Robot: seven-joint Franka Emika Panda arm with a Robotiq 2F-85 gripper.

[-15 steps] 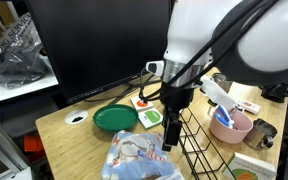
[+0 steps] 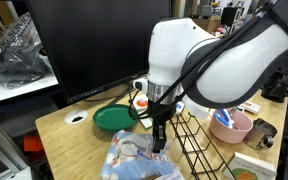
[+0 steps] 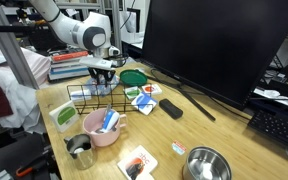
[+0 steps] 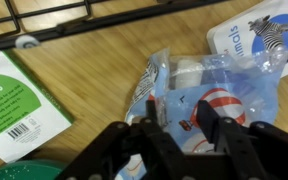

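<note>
A clear plastic bag (image 2: 134,158) with blue-white and red-striped contents lies on the table in exterior view 1; its crinkled film fills the middle of the wrist view. My gripper (image 2: 159,145) points down at the bag's right side. In the wrist view the gripper is part open, its dark fingers (image 4: 210,122) apart with the bag's film below and between them. Whether the fingertips touch the film is hard to tell.
A black wire rack (image 2: 199,150) stands close on the right. The green bowl (image 2: 112,117) is behind the bag, a white-green box (image 4: 19,105) lies nearby, and an animals card (image 4: 254,35) is beside the bag. Farther off are a pink tub (image 3: 102,128) and a metal pot (image 3: 206,165).
My gripper has shifted left to the bag's right side. The bag lies in about the same place.
</note>
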